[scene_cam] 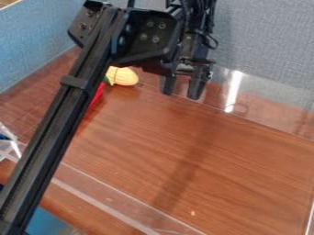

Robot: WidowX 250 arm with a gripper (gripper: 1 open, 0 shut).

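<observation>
My gripper [183,84] hangs open above the back of the wooden floor [196,174], near the clear back wall, with nothing seen between its fingers. To its left, a pale yellow corn-like object [123,76] lies toward the back, partly behind the black arm. A red object [97,97] is mostly hidden behind the arm.
Clear plastic walls [119,207] edge the work area. A grey padded panel [270,41] stands behind, a blue one at left. A white and blue item [6,147] sits at the left edge. The middle and right of the floor are clear.
</observation>
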